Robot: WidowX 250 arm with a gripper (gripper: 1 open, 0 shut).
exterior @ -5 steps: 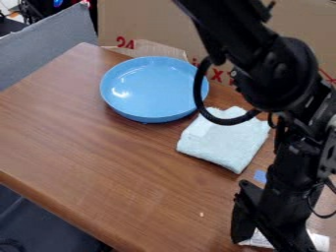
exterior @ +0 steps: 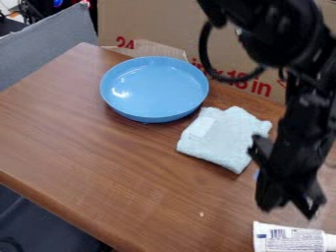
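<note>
My black gripper (exterior: 288, 205) hangs over the right side of the wooden table, above and behind a white tube (exterior: 292, 238) that lies at the bottom right corner, partly out of frame. The gripper is shut, with nothing visible between its fingers. A folded pale cloth (exterior: 221, 140) lies in the middle right of the table, left of the arm. A blue plate (exterior: 153, 89) sits behind it, toward the back.
A cardboard box (exterior: 157, 20) stands along the back edge. The left and front middle of the table (exterior: 92, 157) are bare. A grey surface (exterior: 33, 54) lies beyond the left edge.
My gripper has risen from low over the white tube and moved slightly right and back, uncovering the tube, which remains on the table.
</note>
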